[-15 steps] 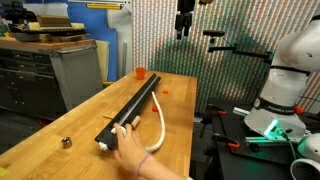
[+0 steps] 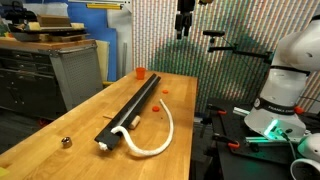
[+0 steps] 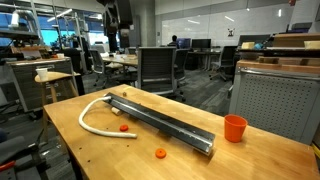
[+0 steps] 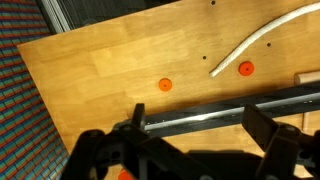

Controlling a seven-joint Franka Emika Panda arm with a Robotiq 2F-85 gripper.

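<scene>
High above the far part of the table hangs my gripper (image 2: 183, 33), clear of everything. In the wrist view its dark fingers (image 4: 262, 130) stand wide apart, with nothing held between them. A long dark metal channel (image 2: 133, 104) lies lengthwise on the wooden table (image 4: 110, 70). Beside it a white hose (image 2: 155, 151) curves over the tabletop. Several small orange discs (image 4: 165, 84) are scattered around the channel, one of them (image 4: 246, 68) close to the hose. An orange cup (image 3: 234, 128) stands near the table's edge.
A small metal piece (image 2: 66, 142) sits on the near left of the table. A grey cabinet (image 2: 82, 72) stands behind on the left. Between the channel and the table's edges much of the wood is bare.
A person's hand that was at the near end of the channel and hose a second ago is gone from view. My gripper shows no visible movement.
</scene>
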